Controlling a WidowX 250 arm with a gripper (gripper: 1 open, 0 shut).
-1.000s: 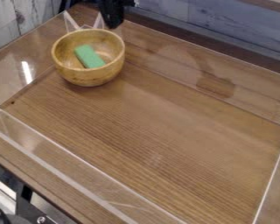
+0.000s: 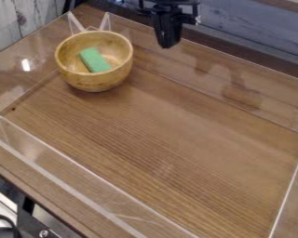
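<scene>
A round wooden bowl (image 2: 97,81) stands at the upper left of the wooden table, with a green block (image 2: 94,60) lying inside it. My black gripper (image 2: 167,39) hangs at the top centre, right of the bowl and higher in the picture, shut, with nothing visible between its fingers.
The table (image 2: 177,153) is bare across the middle, right and front. A wall runs along the back and a wooden panel stands at the upper left. Some dark cables show at the bottom left corner.
My gripper has moved right, from above the bowl to over the back of the table at the centre. The bowl and green block look unchanged.
</scene>
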